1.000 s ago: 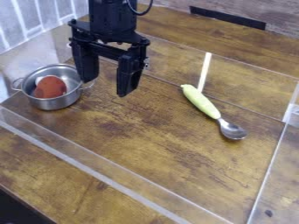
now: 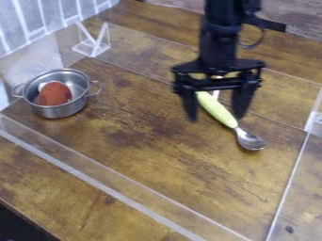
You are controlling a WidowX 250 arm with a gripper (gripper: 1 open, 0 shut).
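Observation:
My black gripper (image 2: 217,92), motion-blurred, stands open over the right half of the wooden table, above a pale yellow-green oblong vegetable (image 2: 220,115). A metal spoon (image 2: 249,139) lies at the lower end of that vegetable, and a white stick shows partly behind the gripper. On the left a steel pot (image 2: 66,107) holds a red-brown round object (image 2: 56,92) and something white. Whether the gripper touches anything below it cannot be told.
A small white rack (image 2: 93,45) stands at the back left by a railing. Clear plastic edges run along the left, front and right of the table. The middle and front are clear.
My gripper has moved from beside the pot on the left across to the right, above the yellow-green vegetable. The pot, vegetable and spoon lie as before.

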